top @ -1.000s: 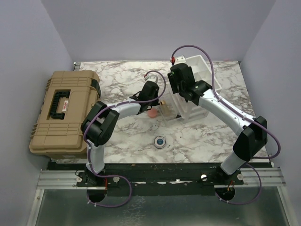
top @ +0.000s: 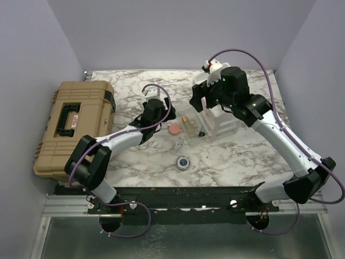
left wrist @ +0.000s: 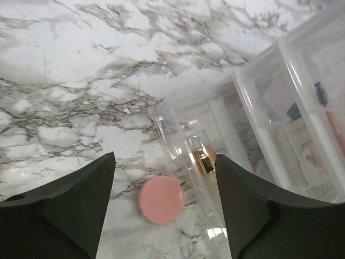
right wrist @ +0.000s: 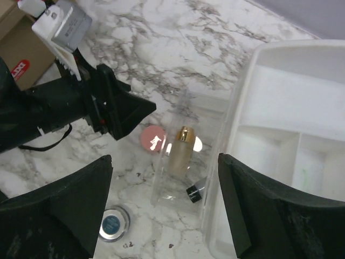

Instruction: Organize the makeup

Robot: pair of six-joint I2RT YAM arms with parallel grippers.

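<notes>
A clear acrylic organizer (right wrist: 210,108) holds a gold-capped bottle (right wrist: 181,156) and a small dark item (right wrist: 195,192) in its front section; beside it lie a pink compact (left wrist: 160,199) and a silver-rimmed blue jar (top: 183,162). My left gripper (top: 166,109) hovers left of the organizer, open, with only marble, the compact and the organizer's edge below between its fingers. My right gripper (top: 200,97) is raised over the organizer's stacked white trays (right wrist: 285,97), its fingers apart with nothing seen held.
A tan hard case (top: 91,148) fills the left side of the table. Bare marble lies at the front and right.
Both arms have pulled back: the left gripper moved left off the organizer's front section, and the right arm shifted toward the right front, rising nearer the top camera.
</notes>
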